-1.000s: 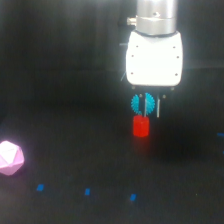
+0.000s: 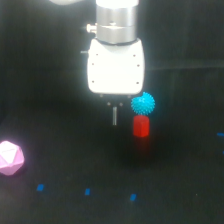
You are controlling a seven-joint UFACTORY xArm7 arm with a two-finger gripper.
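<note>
A red block [image 2: 141, 126] stands on the dark surface near the middle of the view. The blue spiky ball [image 2: 143, 103] appears right above it in the picture, seemingly resting on it. My gripper [image 2: 114, 116] hangs just left of both, apart from them in the image. Only one thin grey finger shows clearly below its white body, so how the fingers stand is unclear. Nothing is seen held. At the far left lies a pink faceted ball [image 2: 10, 158].
Small blue marks [image 2: 87, 191] dot the front of the dark surface, with another blue mark [image 2: 220, 134] at the right edge. Open room lies in front of the red block and to its right.
The gripper has shifted left and slightly down, from in front of the blue ball to beside it. Two fingers showed before. The ball, block and pink ball look unmoved.
</note>
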